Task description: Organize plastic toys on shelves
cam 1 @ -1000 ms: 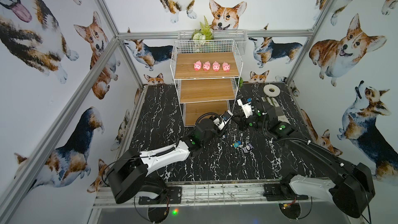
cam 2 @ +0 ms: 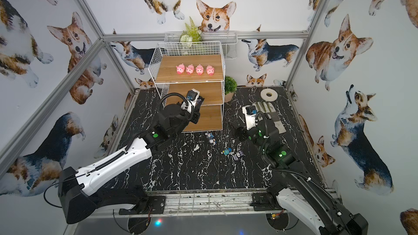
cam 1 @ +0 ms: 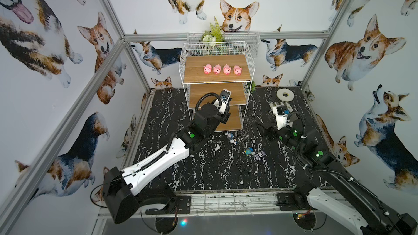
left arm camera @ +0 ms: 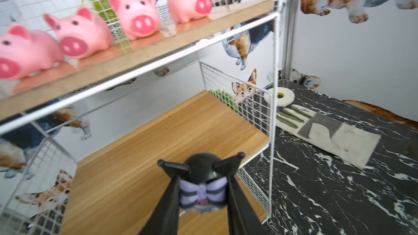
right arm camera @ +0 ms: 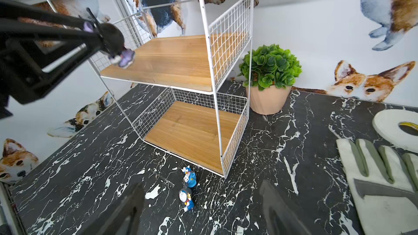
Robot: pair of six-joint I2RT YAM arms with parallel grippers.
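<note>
A black, long-eared toy with a purple striped bow (left arm camera: 203, 193) is pinched upright between the fingers of my left gripper (cam 1: 225, 115). The right wrist view shows this dark toy (right arm camera: 113, 39) held at the front of the middle wooden shelf (right arm camera: 174, 61), apart from the board. Pink pig toys (cam 1: 222, 69) stand in a row on the top shelf (cam 1: 196, 76). My right gripper is open and empty, right of the rack. Small blue-and-white toys (right arm camera: 187, 198) lie on the table before the bare bottom shelf (right arm camera: 191, 126).
More small toys (cam 1: 253, 153) lie nearer the table's front. A potted plant (right arm camera: 270, 100) stands right of the rack; a glove (right arm camera: 387, 191) and a white tape roll (right arm camera: 398, 126) lie farther right. White wire sides (left arm camera: 239, 100) bound the shelves.
My left gripper has risen from low by the rack's right front corner to the middle shelf, carrying the toy. My right gripper has drawn back to the right, away from the left one.
</note>
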